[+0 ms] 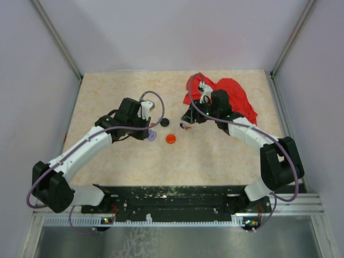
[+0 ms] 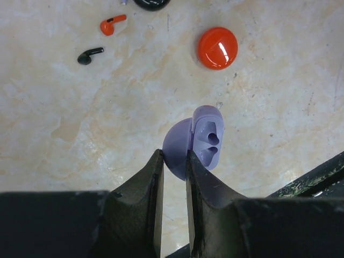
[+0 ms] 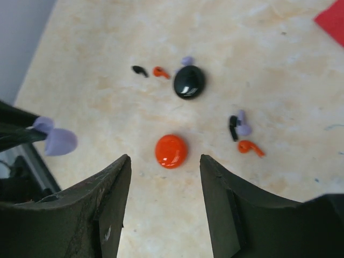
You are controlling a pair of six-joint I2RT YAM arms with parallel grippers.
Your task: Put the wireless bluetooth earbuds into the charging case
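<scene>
My left gripper is shut on a lilac charging case [image 2: 177,145], whose open inside shows two empty sockets in the left wrist view. My right gripper stands open over the table. Below it, a lilac earbud [image 3: 243,128] lies beside a black earbud [image 3: 233,126] and an orange earbud [image 3: 250,148]. Farther away, another black earbud [image 2: 85,59], an orange earbud [image 2: 107,27] and a lilac earbud [image 3: 187,61] lie near the closed black case [image 3: 189,80]. A closed red case [image 2: 217,48] sits in the middle.
A crumpled red cloth [image 1: 231,94] covers the back right of the table [image 1: 172,166]. The front and left areas are mostly clear. A dark edge [image 1: 169,193] runs along the front.
</scene>
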